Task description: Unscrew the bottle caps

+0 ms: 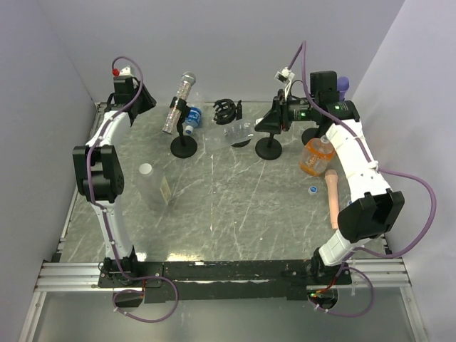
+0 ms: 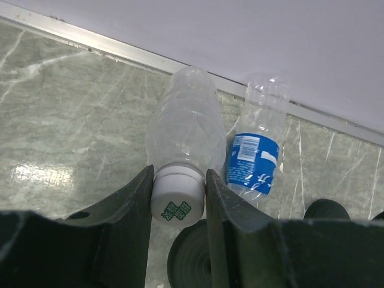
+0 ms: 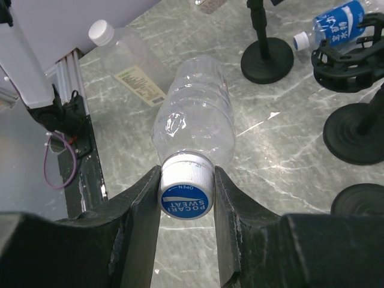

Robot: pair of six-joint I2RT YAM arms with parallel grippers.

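Observation:
In the left wrist view my left gripper is shut on the white cap of a clear bottle. Beside that bottle lies a blue-labelled bottle, which shows behind a stand in the top view. My right gripper is shut on the white ribbed cap, with a blue top, of another clear bottle. From the top, this bottle points left from the right gripper's fingers. Another bottle with a white cap is at left centre. An orange-labelled bottle is under the right arm.
A small blue loose cap and a skin-coloured microphone lie at the right. A stand with a glittery microphone, a black round holder on a stand and another stand are at the back. Centre front is clear.

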